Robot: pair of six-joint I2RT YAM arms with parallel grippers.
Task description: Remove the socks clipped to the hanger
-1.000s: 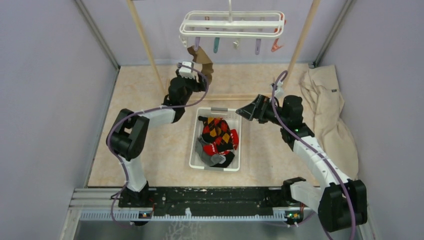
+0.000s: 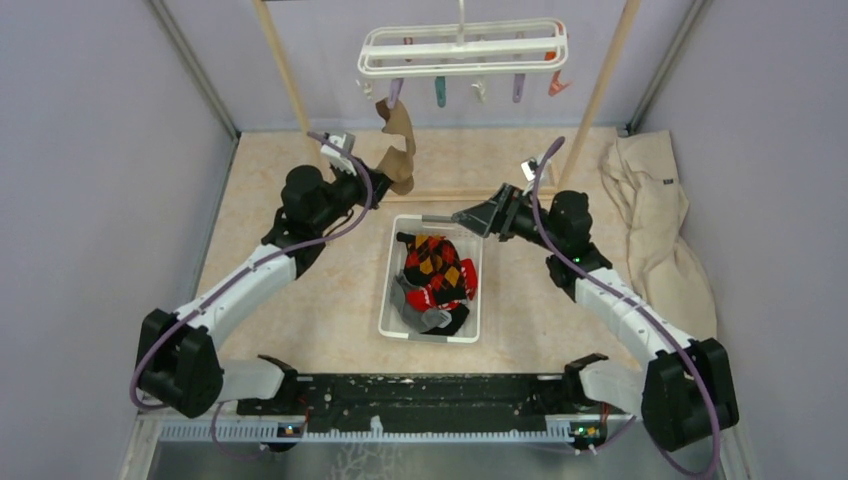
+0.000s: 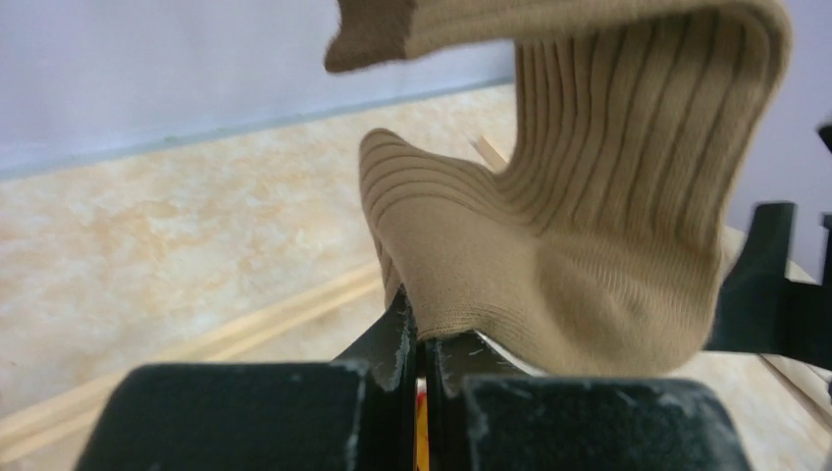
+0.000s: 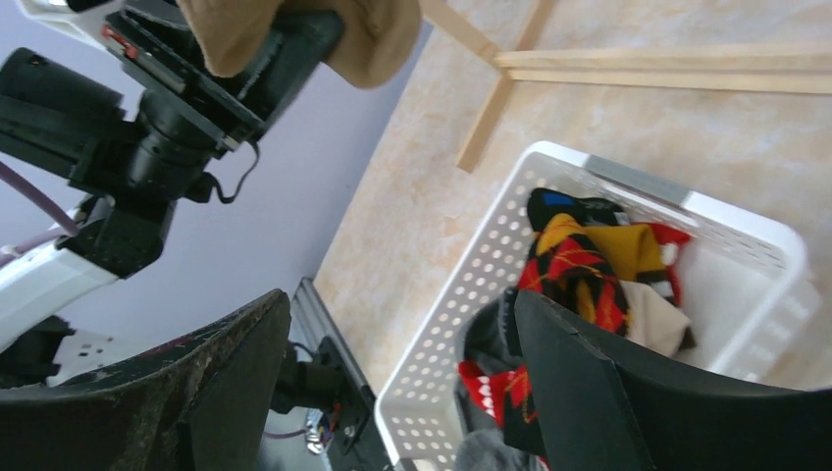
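Observation:
A brown ribbed sock (image 2: 398, 125) hangs bent below the left purple clip (image 2: 396, 92) of the white hanger (image 2: 462, 48); whether the clip still grips its top is hard to tell. At the sock's lower end my left gripper (image 2: 380, 190) is shut. In the left wrist view the sock's folded edge (image 3: 461, 304) meets the closed fingertips of that gripper, the fabric thin between them. My right gripper (image 2: 468, 220) stands open and empty above the basket's far right corner, its fingers (image 4: 201, 383) wide apart in the right wrist view.
Below, a white basket (image 2: 385, 290) holds several socks (image 2: 432, 262), argyle, red, grey and black. Empty clips, such as a teal one (image 2: 440, 92), dangle from the hanger. Tan cloth (image 2: 650, 215) lies at the right; the left tabletop is mostly bare.
My left arm has swung its gripper toward the front and up, drawing the sock's lower end along and changing its shape. The hanger sways slightly. My right gripper has shifted a little left.

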